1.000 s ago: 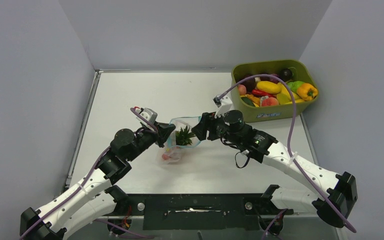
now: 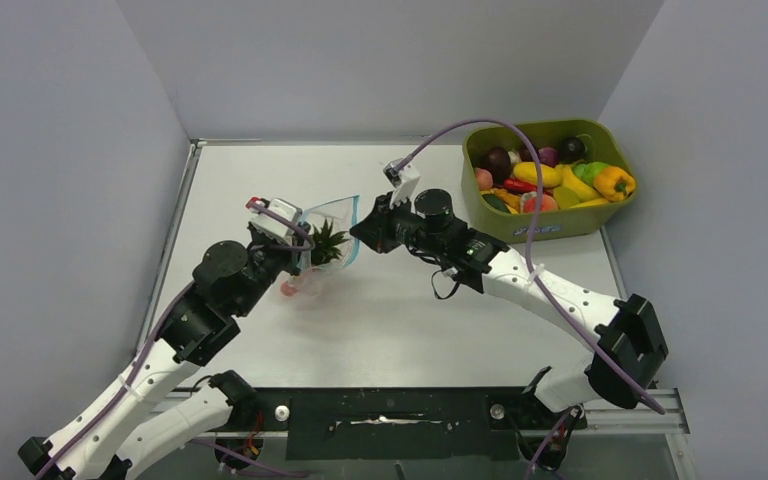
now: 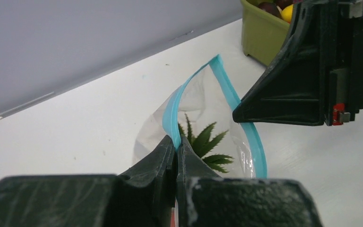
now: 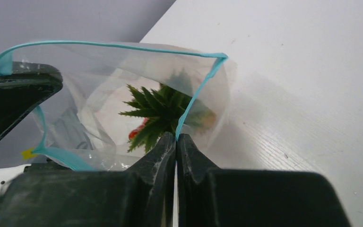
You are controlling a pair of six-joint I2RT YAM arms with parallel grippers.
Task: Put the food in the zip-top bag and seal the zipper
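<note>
A clear bag (image 2: 340, 212) with a blue-edged mouth hangs between my two arms, its mouth held wide. A leafy green pineapple-like top (image 4: 153, 111) shows inside it, with something reddish beside the leaves. In the left wrist view my left gripper is shut with the bag's blue rim (image 3: 171, 116) pinched between its fingertips. On the opposite side of the mouth, my right gripper is shut on the same rim, which runs down into its tips in the right wrist view. The lower part of the bag is partly hidden by the left arm.
A green bin (image 2: 520, 231) full of produce stands at the back right, clear of both arms. White table (image 2: 400, 330) lies bare in front and at the left. Grey walls (image 2: 390, 60) close in the back and sides.
Both grippers have moved left and away from the front edge, carrying the bag along. The right gripper, open at the rim about a second ago, has since shut on it.
</note>
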